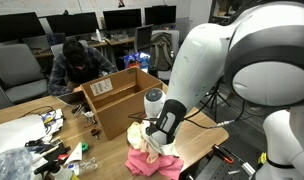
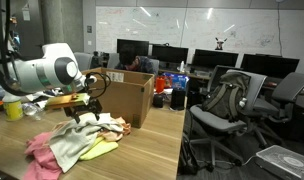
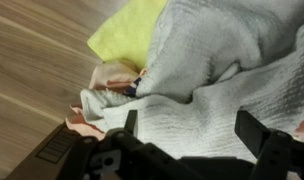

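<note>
A heap of crumpled cloths lies on the wooden table. In the wrist view, a light grey cloth (image 3: 197, 125) spreads beneath my gripper, with a yellow cloth (image 3: 130, 30) beyond and a peach-coloured cloth (image 3: 114, 77) at its edge. My fingers stand wide apart, open, with no cloth visibly gripped between them. From the second exterior side, the grey cloth (image 2: 72, 145) drapes over the pile, a pink cloth (image 2: 42, 158) shows at the left, and my gripper (image 2: 89, 103) hangs just above. The pink cloth (image 1: 152, 163) also appears near the table's front.
A large open cardboard box (image 1: 117, 118) stands behind the pile. Bottles and small clutter (image 1: 62, 160) cover the table's left side, near a clear plastic bag (image 1: 12, 163). Bare tabletop (image 2: 157, 150) lies right of the cloths. A person (image 1: 80, 70) sits behind the table.
</note>
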